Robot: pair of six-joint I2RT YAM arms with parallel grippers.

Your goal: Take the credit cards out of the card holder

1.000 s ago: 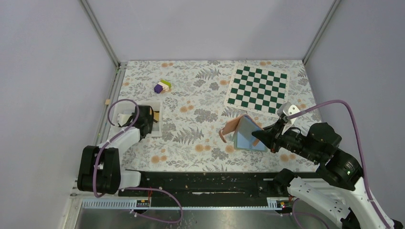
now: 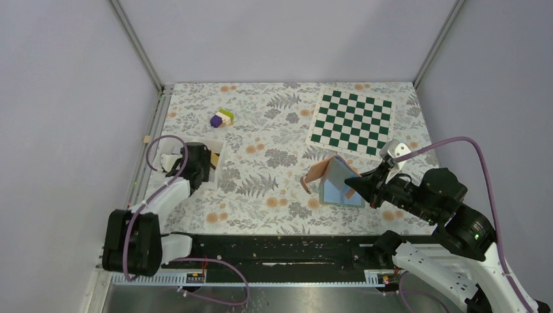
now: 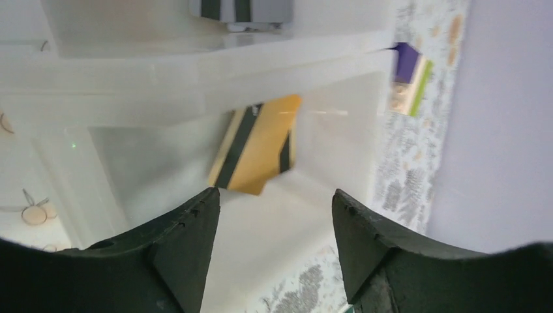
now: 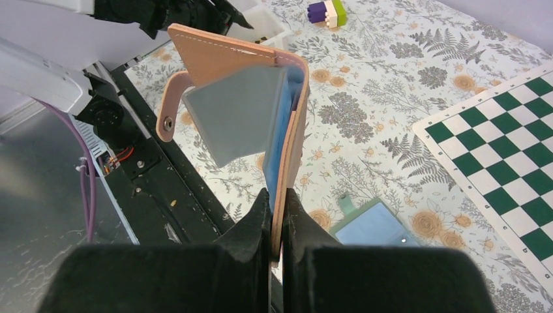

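The tan card holder (image 4: 297, 130) hangs unfolded, a clear sleeve (image 4: 238, 117) on its left and a snapped strap at its edge. My right gripper is shut on its lower edge. A yellow card with black stripes (image 3: 257, 143) lies tilted in the white divided box (image 2: 217, 171) at the table's left. Behind the divider, a grey card with black bands (image 3: 251, 10) shows in another compartment. My left gripper is over the box with its fingers apart and nothing between them. Whether cards remain inside the holder cannot be seen.
A blue card-like piece with a green edge (image 4: 372, 225) lies on the table under the holder. Behind it is a green-and-white checkered board (image 2: 352, 122). Purple, white and green blocks (image 2: 222, 118) sit behind the box. The table's middle is clear.
My left arm's elbow shifted slightly to the front, the gripper staying over the box. The box has shifted slightly right. The right arm and holder look nearly still.
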